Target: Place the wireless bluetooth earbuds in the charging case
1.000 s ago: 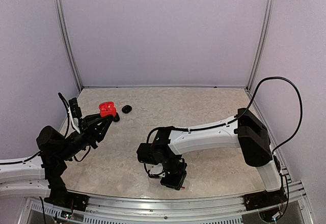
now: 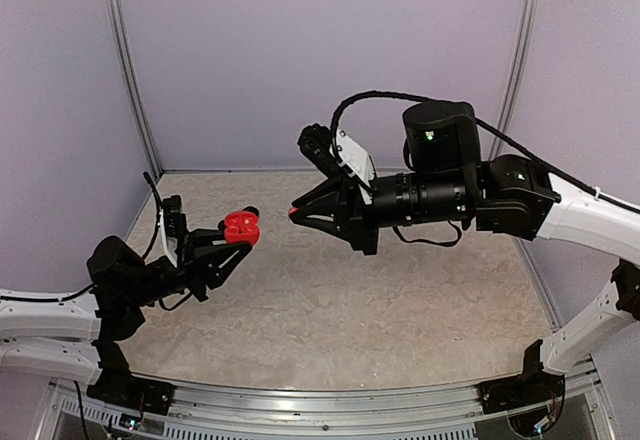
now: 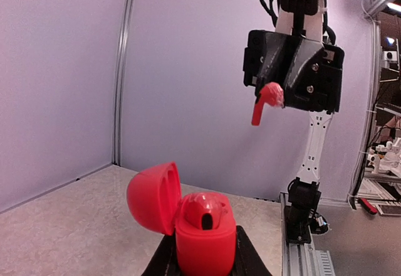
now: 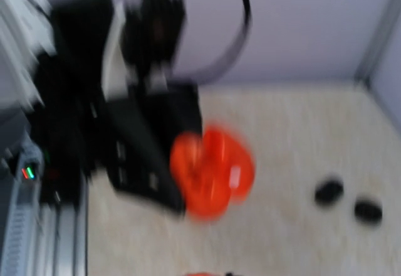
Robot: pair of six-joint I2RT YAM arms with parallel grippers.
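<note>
The red charging case (image 2: 241, 227) is held up off the table, my left gripper (image 2: 236, 246) shut on its lower part. In the left wrist view the case body (image 3: 205, 244) has its rounded lid (image 3: 152, 197) swung open, and a dark hollow shows in its top. Across from it, my right gripper (image 2: 296, 212) is shut on a red earbud (image 3: 269, 94), whose stem points down in the left wrist view. A clear gap separates earbud and case. Only a sliver of the earbud (image 4: 202, 274) shows at the bottom of the blurred right wrist view.
Two small black oval pieces (image 4: 329, 192) lie on the table beyond the case; in the top view, one black piece (image 2: 252, 210) peeks out behind it. Most of the tabletop (image 2: 340, 310) is bare, with walls at the back and sides.
My right gripper has risen from the table's front and swung round to face the case, bringing the earbud with it. The left gripper has shifted slightly right with the case.
</note>
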